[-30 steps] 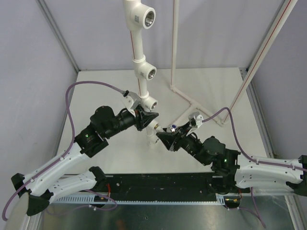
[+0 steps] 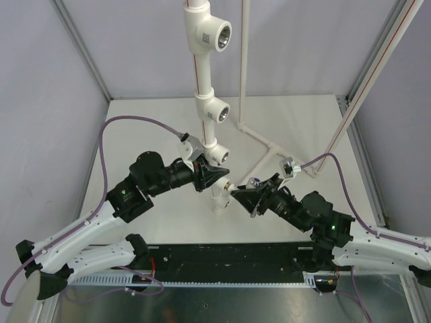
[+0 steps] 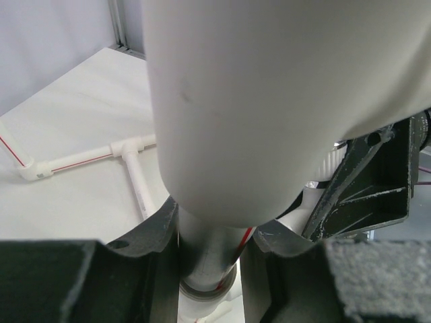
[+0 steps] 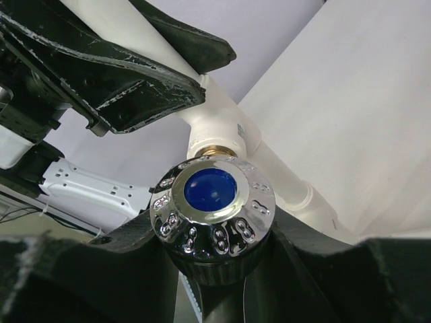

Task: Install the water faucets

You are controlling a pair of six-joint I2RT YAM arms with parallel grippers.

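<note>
A white pipe column (image 2: 203,73) with tee sockets rises at the centre. My left gripper (image 2: 217,173) is at it just above the faucet's tee; in the left wrist view its fingers (image 3: 124,276) surround the white pipe, though whether they are closed tight is unclear. My right gripper (image 2: 242,197) is shut on a chrome faucet with a blue cap (image 4: 209,190), whose brass thread (image 4: 217,151) sits at the mouth of a white tee (image 4: 214,131); how far it is seated is hidden.
A white panel (image 2: 135,161) lies behind, with a thinner pipe frame (image 2: 269,148) on the right and long uprights (image 2: 367,81). A dark slot runs along the panel's front edge.
Both grippers and the pipe column have shifted right and slightly down in the top view; my right gripper keeps hold of the faucet.
</note>
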